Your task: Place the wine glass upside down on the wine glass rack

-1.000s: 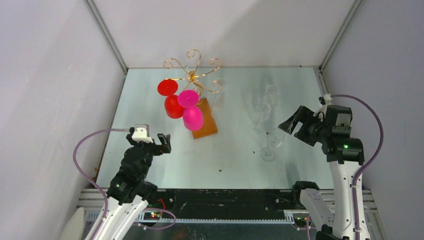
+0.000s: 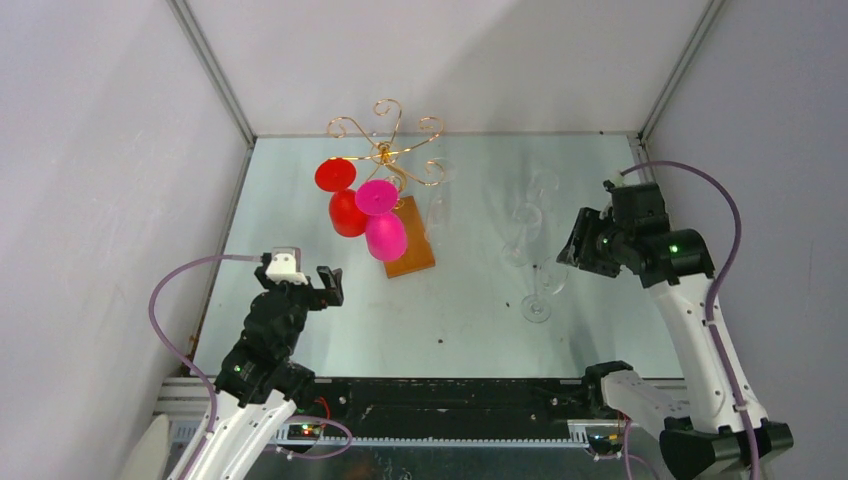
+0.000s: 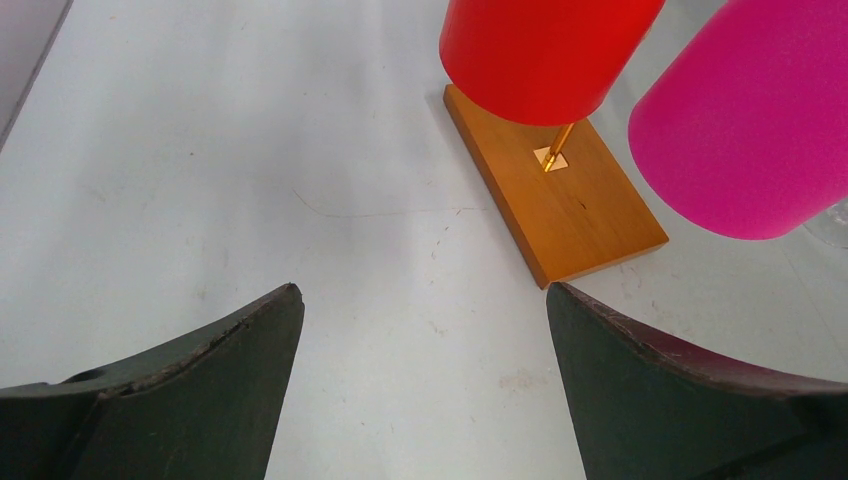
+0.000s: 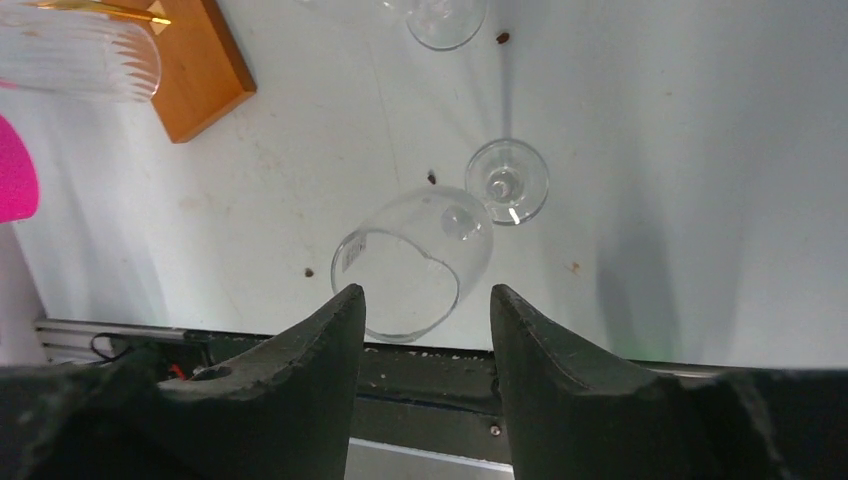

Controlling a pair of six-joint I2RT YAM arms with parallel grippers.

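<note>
The gold wine glass rack (image 2: 385,153) on a wooden base (image 2: 408,262) holds red (image 2: 346,215) and pink (image 2: 385,236) glasses upside down, plus clear glass at its right. Clear glasses stand on the right half of the table; the nearest (image 2: 536,305) shows its round foot (image 4: 507,180) and bowl (image 4: 410,280) in the right wrist view. My right gripper (image 2: 585,245) is above these glasses, part open, the nearest one's bowl seen between its fingertips. My left gripper (image 2: 322,285) stands open left of the rack, below the red and pink glasses in the top view.
The pale table (image 2: 450,350) is clear at front centre and left. White walls enclose it at back and sides. More clear glasses (image 2: 530,215) are behind the nearest one. A dark channel runs along the front edge.
My right gripper and arm have turned and shifted, the wrist moving up and left in the top view. The left arm and the glasses are unchanged.
</note>
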